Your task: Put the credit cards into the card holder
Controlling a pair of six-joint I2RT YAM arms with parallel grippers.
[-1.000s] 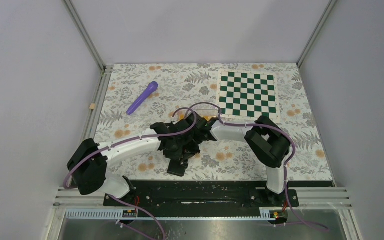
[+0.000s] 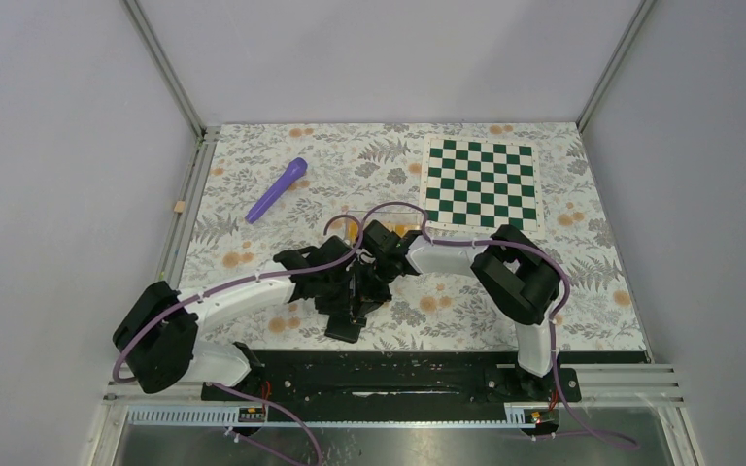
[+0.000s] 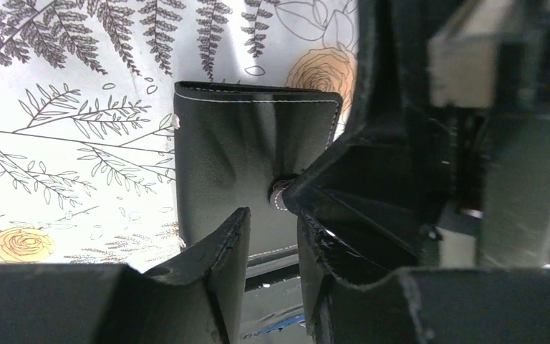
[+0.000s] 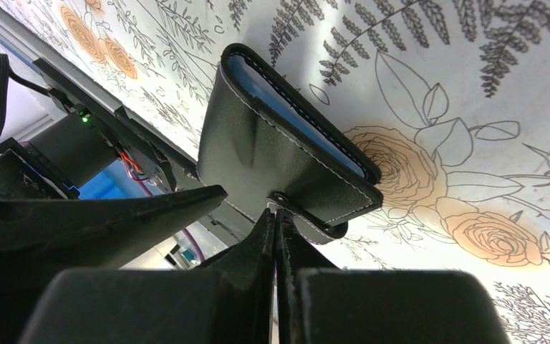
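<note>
The black leather card holder [image 3: 218, 154] lies folded on the patterned cloth, partly under both grippers. Its short strap [image 4: 308, 215] shows near the fold's front side, and a blue inner edge [image 4: 265, 89] is visible along its opening. My left gripper hovers over the holder, partly open, only the black leather in the gap below. Fingertips together, my right gripper is shut at the strap's end; whether the strap is pinched cannot be told. The two grippers are very close to each other. No separate credit card can be made out.
A clear box [image 2: 389, 213] stands behind the arms, mostly hidden by them. Farther off lie a purple microphone-shaped object [image 2: 277, 190] and a green-and-white checkerboard [image 2: 481, 183]. The cloth to the right of the holder is clear, and the table's front edge is close to it.
The left arm drew back to the left and slightly toward the front. The right arm shifted only a little. The holder stays in place.
</note>
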